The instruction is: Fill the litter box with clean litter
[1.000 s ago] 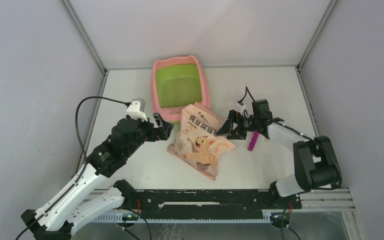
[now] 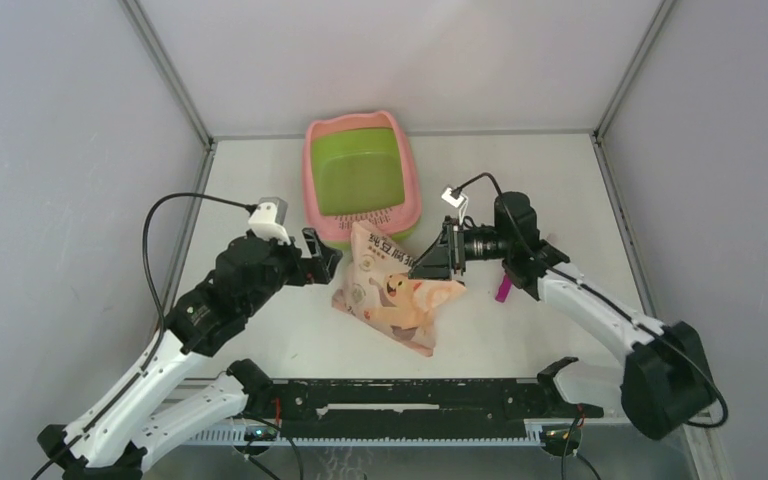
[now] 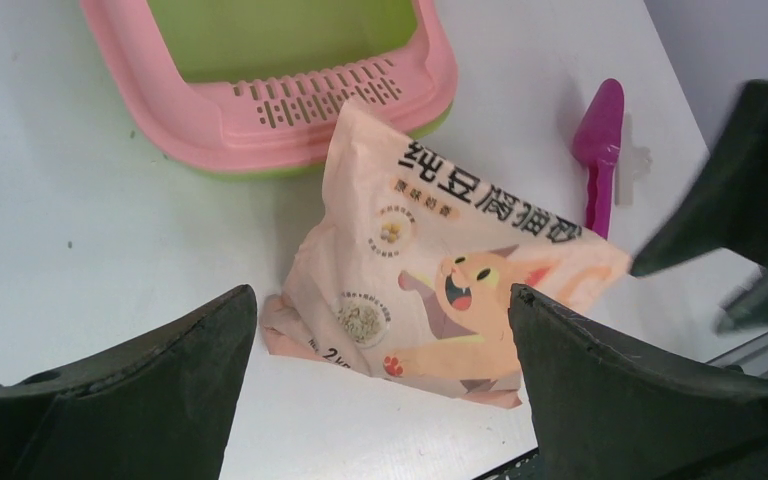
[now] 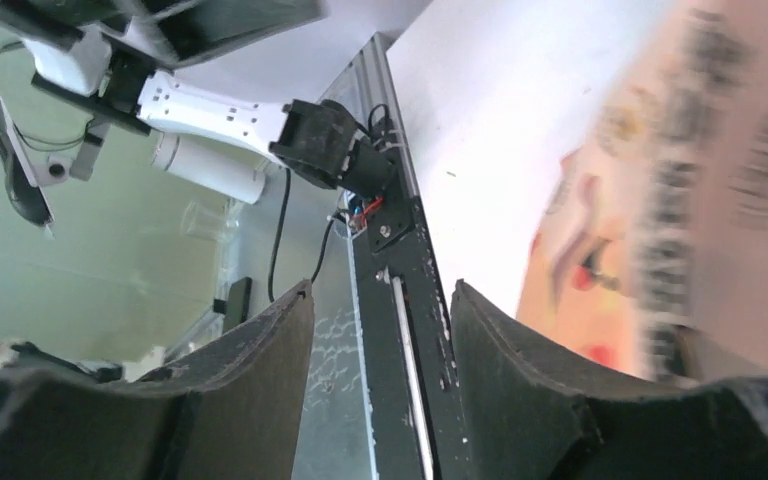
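The pink and green litter box [image 2: 363,226] stands at the back of the table. In front of it is a pale pink litter bag [image 2: 380,305] with a cartoon cat; its top edge slants down to the right. My left gripper [image 2: 325,258] is open just left of the bag, with nothing in it. At the bag's upper right side is my right gripper [image 2: 435,262]. In the right wrist view its fingers [image 4: 260,345] stand part way apart with floor showing between the tips, and the bag [image 4: 600,230] fills the right side. Whether they grip the bag cannot be told.
A purple scoop [image 3: 600,140] lies on the table to the right, beyond the bag and partly behind the right arm. The table is clear on the left of the litter box.
My right gripper has moved left over the bag, and its arm has swung outward. The bag's top edge has shifted left and looks flatter. My left gripper has barely moved.
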